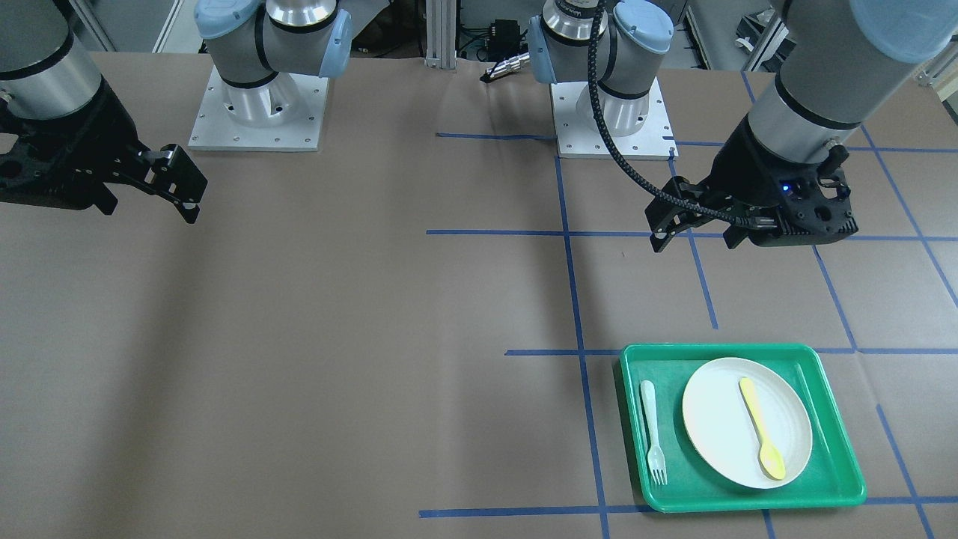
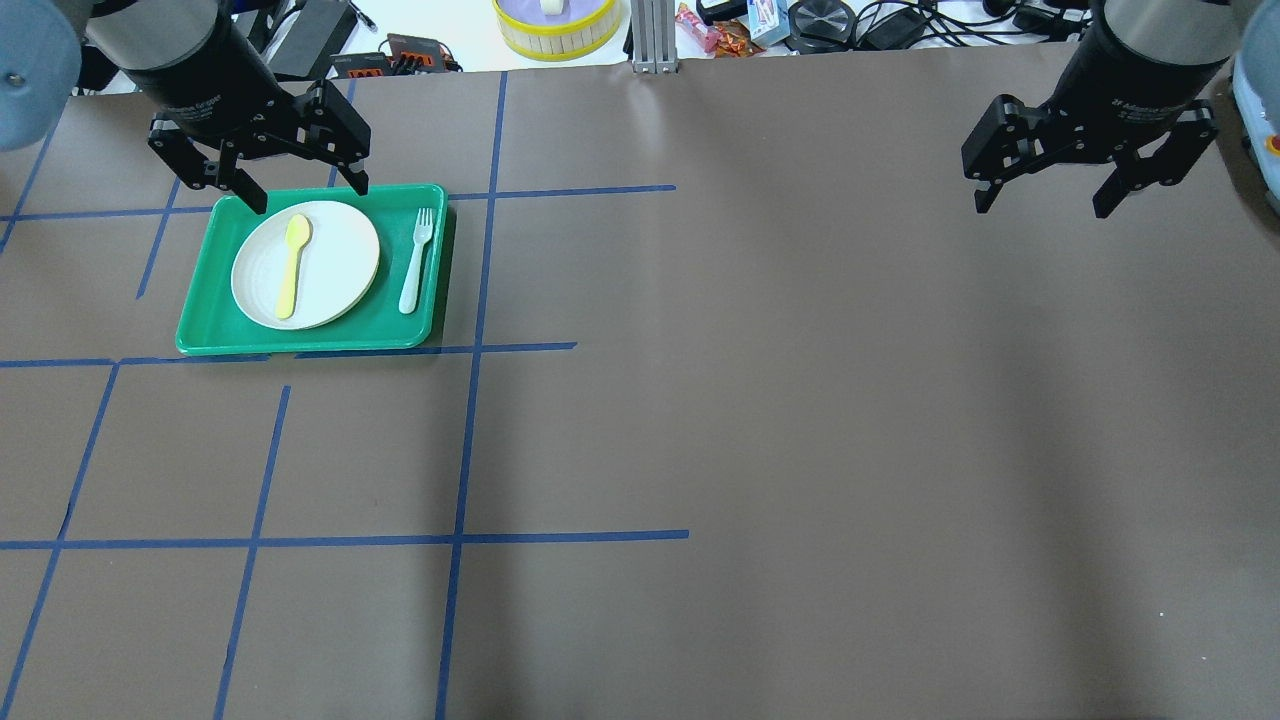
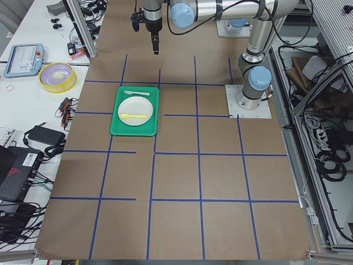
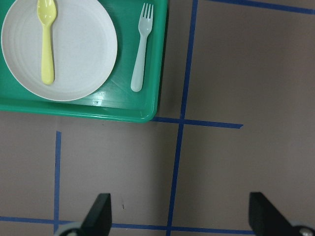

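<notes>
A green tray (image 1: pixel 835 485) (image 3: pixel 116 127) (image 2: pixel 204 324) (image 4: pixel 123 108) holds a white plate (image 1: pixel 718 422) (image 2: pixel 342 264) (image 4: pixel 83 49) with a yellow spoon (image 1: pixel 759 422) (image 2: pixel 292 264) (image 4: pixel 47 49) lying on it. A white fork (image 1: pixel 653 431) (image 2: pixel 416 264) (image 4: pixel 141 59) lies beside the plate inside the tray. My gripper hangs above the table, its fingers spread open with bare floor between them in the left wrist view, the tray ahead of it.
A second black gripper (image 2: pixel 1041 198) hangs over the bare side of the table (image 2: pixel 840 420). Blue tape lines mark the tray's side. A cluttered white side table lies beyond the edge.
</notes>
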